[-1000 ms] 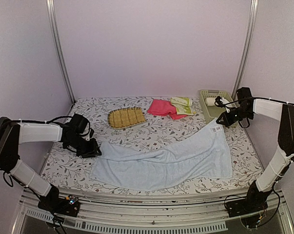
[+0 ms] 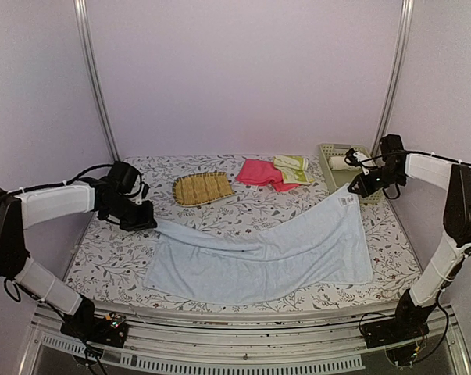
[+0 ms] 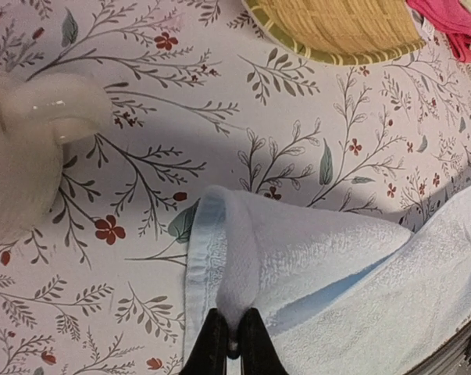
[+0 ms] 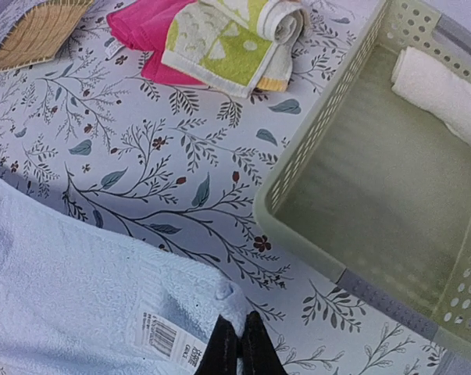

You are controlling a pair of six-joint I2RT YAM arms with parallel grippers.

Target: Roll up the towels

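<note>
A large pale blue-white towel lies spread across the front of the table, its far edge sagging between my two grippers. My left gripper is shut on the towel's far left corner, raised off the table; in the left wrist view the cloth runs in a fold down between the fingertips. At the far right corner my right gripper is shut on the towel too. Close to those fingers a white label shows on the cloth in the right wrist view.
A green plastic basket stands just beyond the right gripper, with a rolled white towel inside. Pink cloth and a green-white patterned towel lie at the back, beside a woven tray.
The left gripper has risen and moved back with its corner of the towel, pulling that far edge up. The right gripper has lifted slightly.
</note>
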